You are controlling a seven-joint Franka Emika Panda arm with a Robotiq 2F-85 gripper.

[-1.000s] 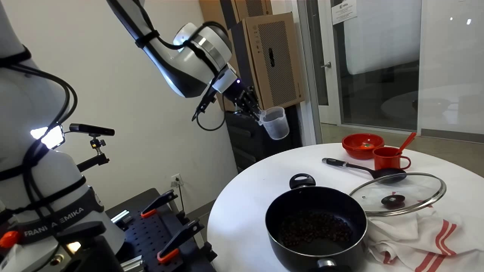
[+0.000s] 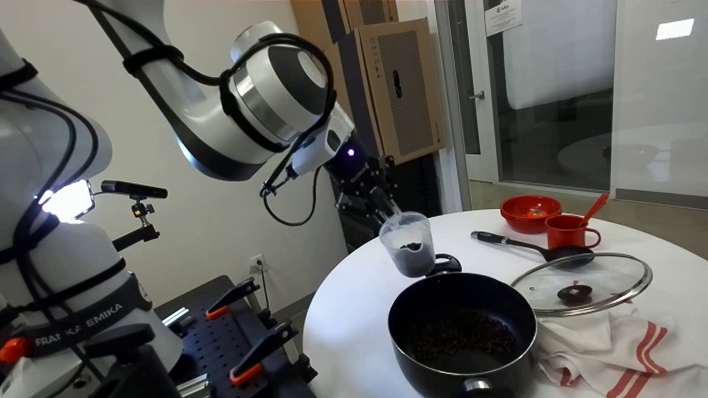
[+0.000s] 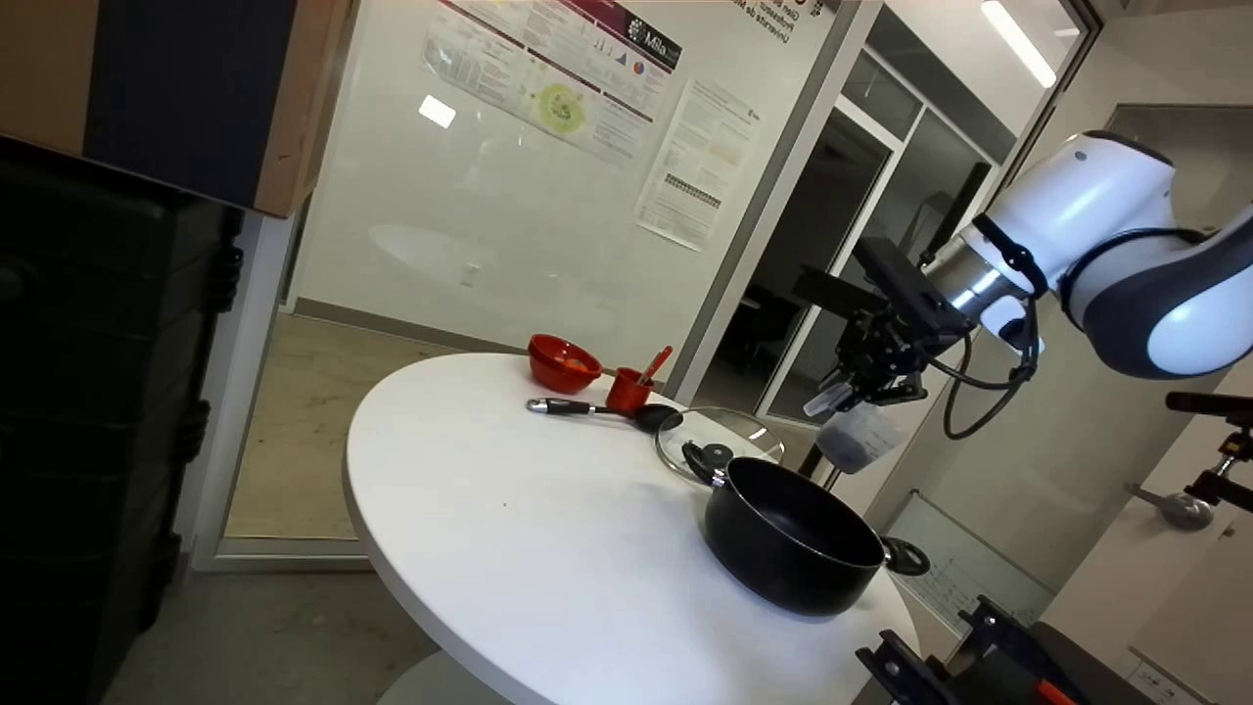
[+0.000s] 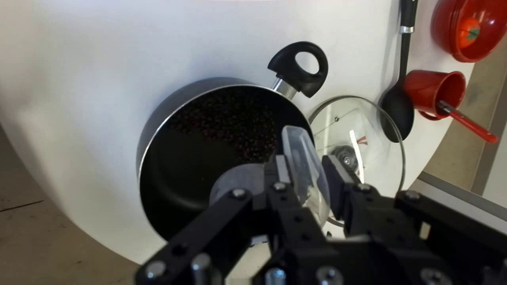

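Observation:
My gripper is shut on the handle of a clear plastic measuring cup (image 2: 406, 249). The cup hangs tilted beside the far rim of the black pot in exterior view 1, above the table. Through its wall the lower part looks grey, with a dark patch; I cannot tell whether anything is inside. The black pot (image 4: 190, 161) stands without its lid on the table, and dark red beans (image 4: 233, 123) cover part of its bottom. In the wrist view my fingers hide much of the cup.
Beside the pot a glass lid (image 2: 597, 282) lies over a striped towel (image 2: 617, 351). Behind are a black ladle (image 2: 508, 240), a red mug (image 2: 564, 232) and a red bowl (image 2: 527, 222). In exterior view 2, the white table's (image 3: 493, 505) left side is clear.
My gripper and the cup have moved mostly sideways towards the pot, dropping only a little, and are still well above the table. The pot and its beans look the same.

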